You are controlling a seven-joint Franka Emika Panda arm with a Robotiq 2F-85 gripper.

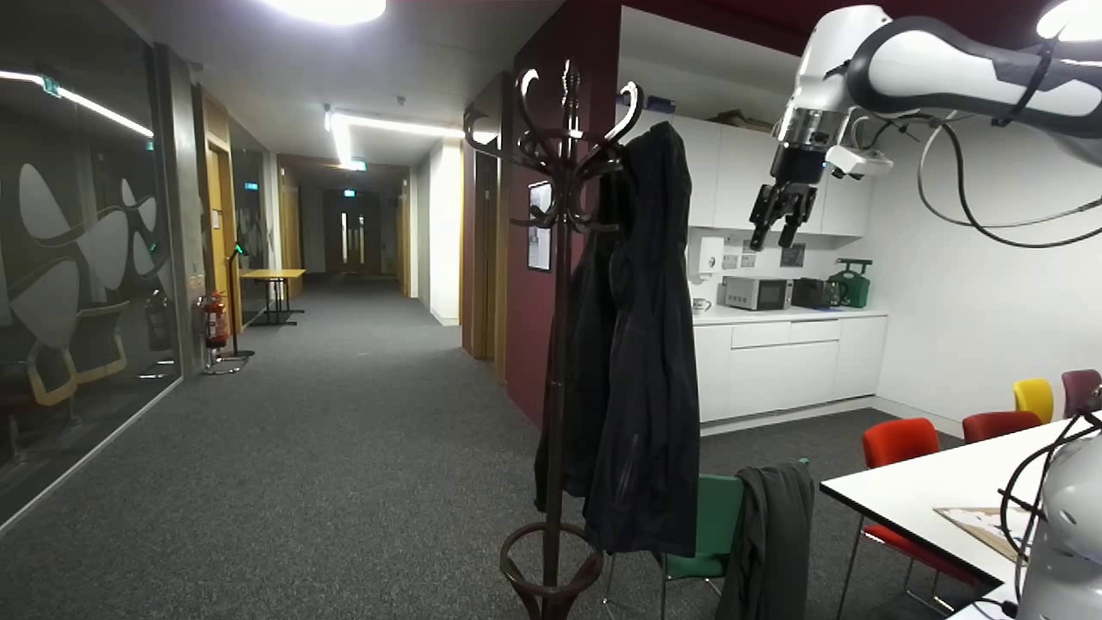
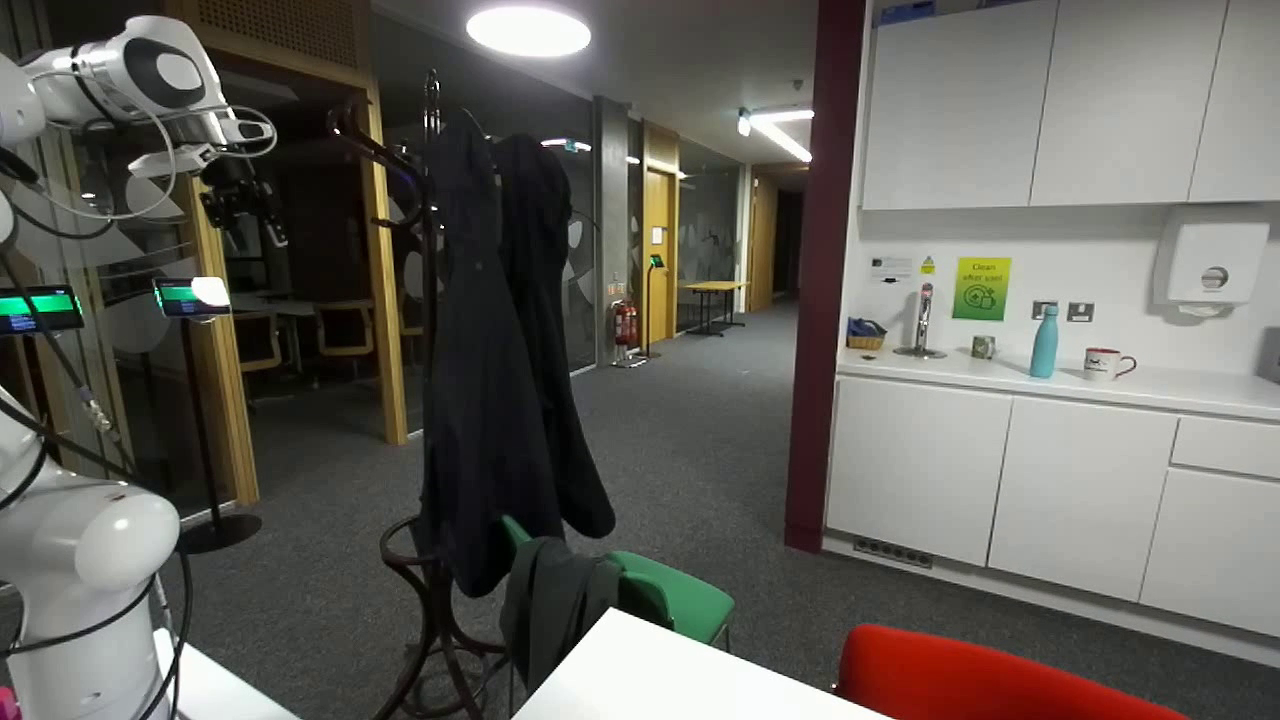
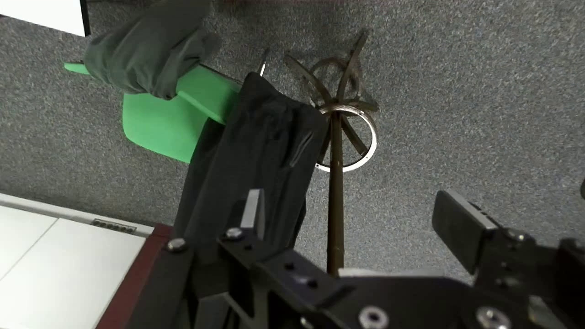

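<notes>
A dark coat (image 1: 646,341) hangs from the brown coat stand (image 1: 558,341), and a second dark coat (image 2: 549,324) hangs close against it. In the first exterior view my gripper (image 1: 776,232) is up to the right of the coats, pointing downward and clear of them. From the other side, the gripper (image 2: 262,235) appears left of the stand. Its fingers (image 3: 458,225) are spread wide in the wrist view, with floor, the stand's pole and part of a coat in sight between them. The coat (image 3: 263,148) lies below and beyond the left finger there.
A green chair (image 3: 159,123) with a grey garment (image 3: 148,55) over its back stands beside the coats. The white table (image 1: 961,470) and a red chair (image 1: 900,443) are nearby. Kitchen cabinets (image 1: 795,362) line the back wall. Open carpet lies across the corridor.
</notes>
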